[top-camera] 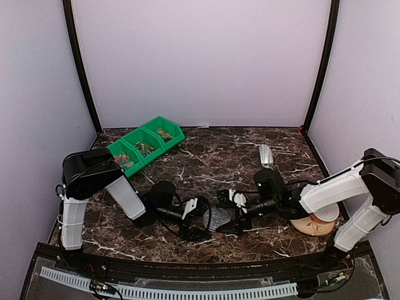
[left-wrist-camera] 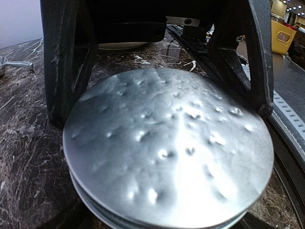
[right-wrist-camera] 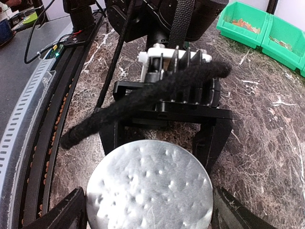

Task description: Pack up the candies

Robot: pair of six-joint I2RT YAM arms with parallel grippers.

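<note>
A round silver tin with a dimpled lid stands upright near the table's front, between both grippers. From the left, my left gripper is shut on the tin, its fingers at the tin's sides in the right wrist view. Opposite it, my right gripper is open, with its fingers spread on either side of the lid. The lid covers the tin's inside. At back left, the green three-part bin holds small wrapped candies in its compartments.
A metal scoop lies at the back right. Behind the right arm, a white bowl sits by a round wooden board. A black rail runs along the front edge. The table's middle back is clear.
</note>
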